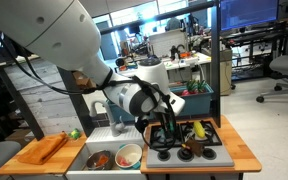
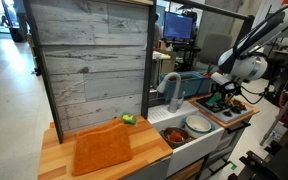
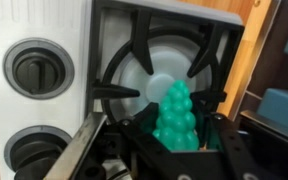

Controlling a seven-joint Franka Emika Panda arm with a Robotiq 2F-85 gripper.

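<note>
My gripper is shut on a green, bumpy object (image 3: 176,112), which shows between the dark fingers in the wrist view. Below it lies a stove burner (image 3: 152,65) with a black grate, and the object overlaps the burner's lower right part. From the side, the arm reaches down over the left half of the stove (image 1: 216,153). In that view the fingers and the held object are too dark and small to make out clearly. Whether the object touches the grate, I cannot tell.
A yellow object (image 1: 199,130) stands on the stove's right side. The sink to the left holds a reddish bowl (image 1: 99,160) and a pale bowl (image 1: 130,154). An orange cloth (image 2: 102,147) lies on the wooden counter. Behind the stove is a blue rack (image 1: 196,106).
</note>
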